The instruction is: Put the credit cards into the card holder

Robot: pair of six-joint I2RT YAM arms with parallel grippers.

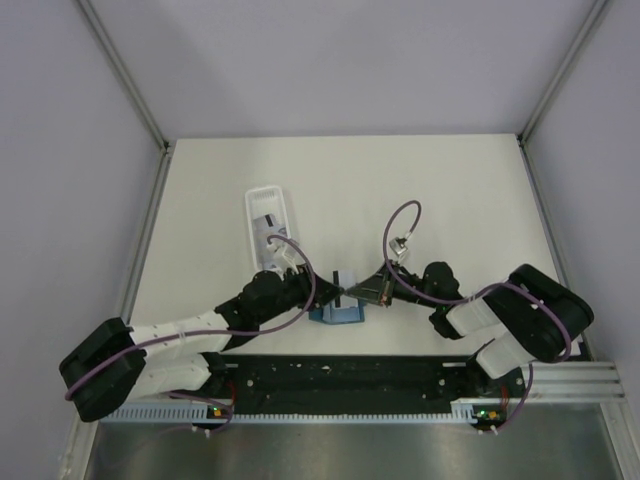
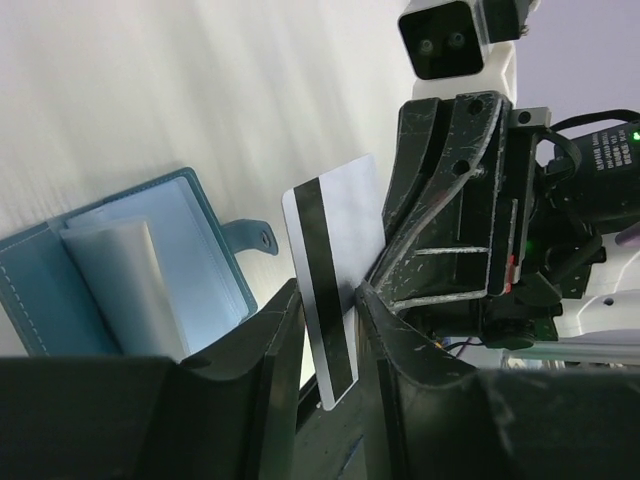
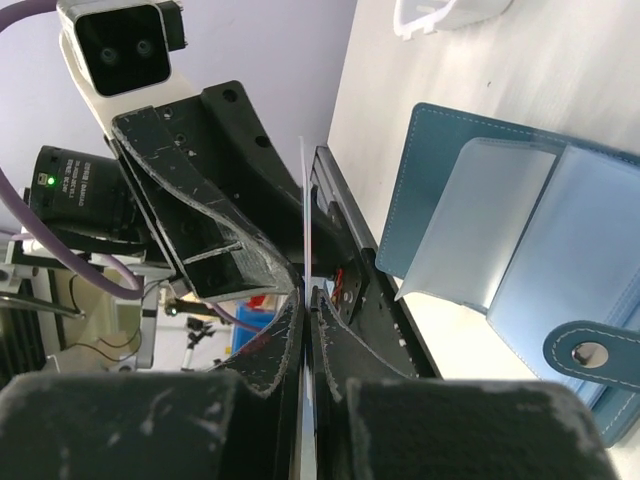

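Observation:
A white credit card with a black stripe hangs above the table, its broad face showing in the left wrist view. My right gripper is shut on it; there the card appears edge-on as a thin line between the fingertips. My left gripper is open, a finger on either side of the card's lower part, whether touching I cannot tell. Spread open on the table beneath is the blue card holder, with translucent sleeves and a snap tab. From above, the arms partly cover the holder.
A white basket at the back left contains cards. Behind and right of the grippers the white table is clear. Both arms meet close together over the holder, near the table's front edge.

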